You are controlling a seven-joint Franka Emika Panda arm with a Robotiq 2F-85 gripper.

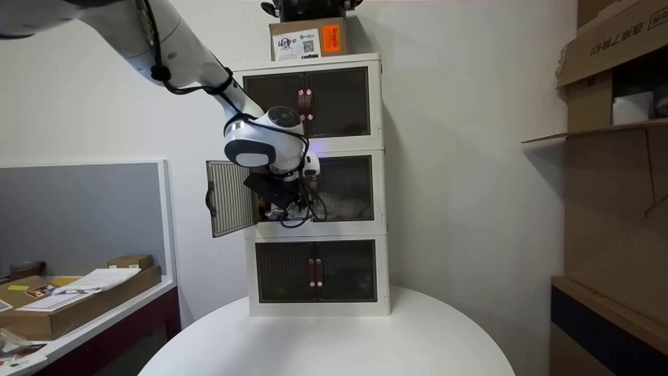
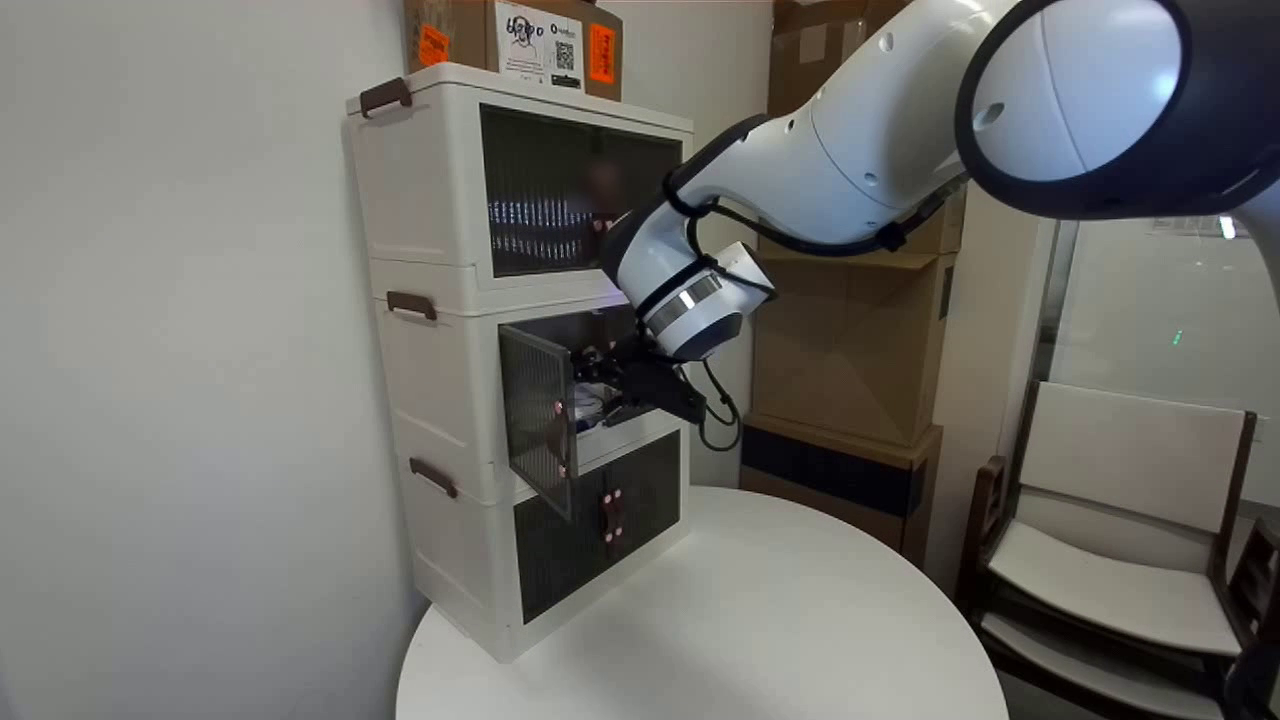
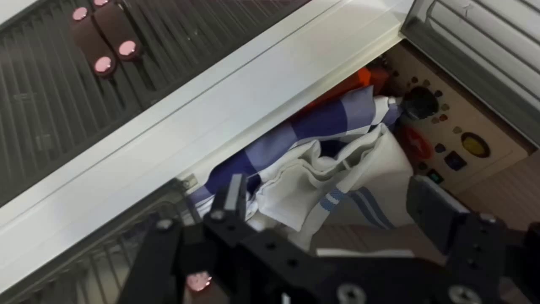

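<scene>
My gripper is open in the wrist view, its dark fingers wide apart. Ahead, in the gap between them, lies a crumpled white cloth with blue stripes; I cannot tell whether either finger touches it. A blue-and-white checked cloth rests beside it along the white sill. Both are inside the middle compartment of the white cabinet. Its left door stands open, while the right door is shut. In the second exterior view the black gripper is at the opening, right of the open door.
An orange-red item and a beige panel with coloured spots are also inside the compartment. Below, the lower doors are shut. The white round table is bare in front. A cardboard box sits on top.
</scene>
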